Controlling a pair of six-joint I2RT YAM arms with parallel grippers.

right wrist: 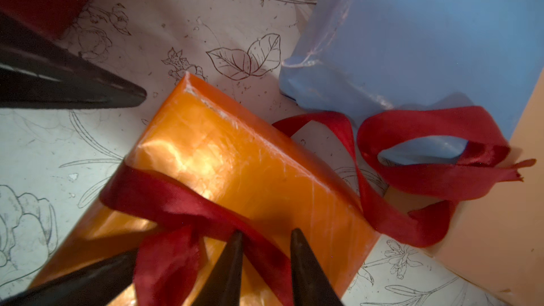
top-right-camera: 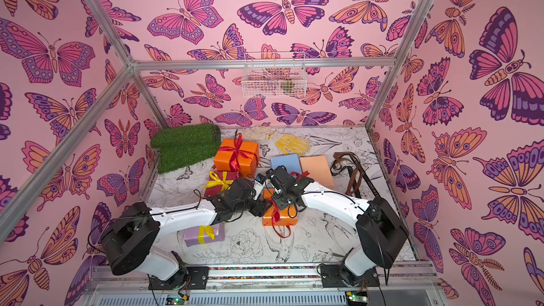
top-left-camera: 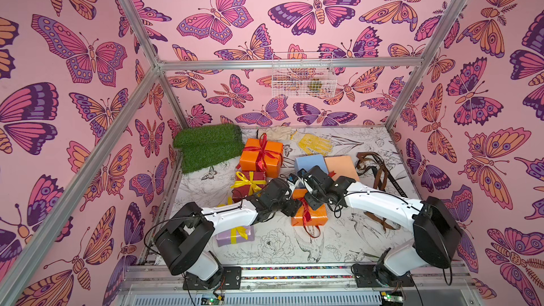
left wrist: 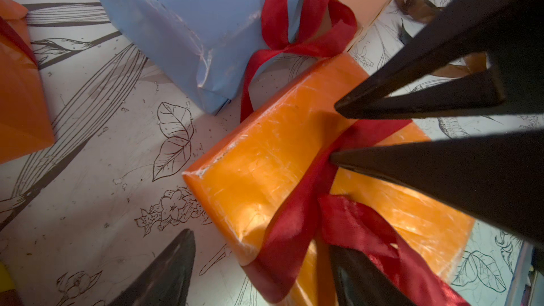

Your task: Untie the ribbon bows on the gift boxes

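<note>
An orange gift box (left wrist: 283, 136) with red ribbon (left wrist: 303, 215) across its top sits beneath both grippers, seen closely in both wrist views. A red ribbon length (right wrist: 413, 175) lies loose beside it, over the blue box (right wrist: 430, 34) and peach box. My left gripper is part open above the orange box, its fingers either side of ribbon and box edge. My right gripper is part open over the ribbon. Behind, an orange box (top-left-camera: 256, 158) carries a red bow, a maroon box (top-left-camera: 240, 187) a yellow bow; a lilac box (top-left-camera: 226, 237) has yellow ribbon.
Green turf mats (top-left-camera: 206, 147) lie back left, yellow gloves (top-left-camera: 314, 142) at the back, brown straps (top-left-camera: 379, 172) at the right. A wire basket (top-left-camera: 303, 85) hangs on the back wall. Bare table shows at front centre.
</note>
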